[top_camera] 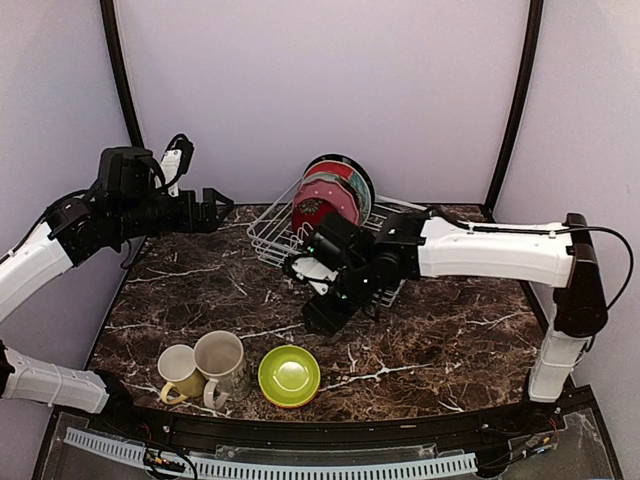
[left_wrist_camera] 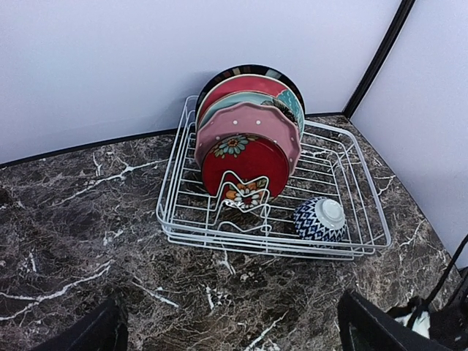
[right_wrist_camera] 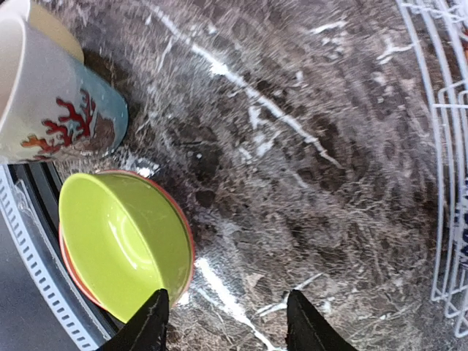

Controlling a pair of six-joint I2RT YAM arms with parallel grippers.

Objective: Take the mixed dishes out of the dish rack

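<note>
In the wire dish rack [left_wrist_camera: 183,227], several plates [left_wrist_camera: 245,168] stand upright and a blue-and-white bowl [left_wrist_camera: 319,219] lies toward the right. A green bowl [top_camera: 288,375] sits on a red-rimmed dish at the front, beside a coral-print mug [top_camera: 222,368] and a yellow-handled mug [top_camera: 180,372]. My left gripper [top_camera: 210,210] hangs open and empty at the left, above the table. My right gripper is above and just behind the green bowl, fingers apart, nothing between them; its arm hides part of the rack in the top view.
Bare marble table [top_camera: 180,285] lies left of the rack and at the front right. Walls enclose the back and sides, and a vent strip [top_camera: 270,466] runs along the front edge.
</note>
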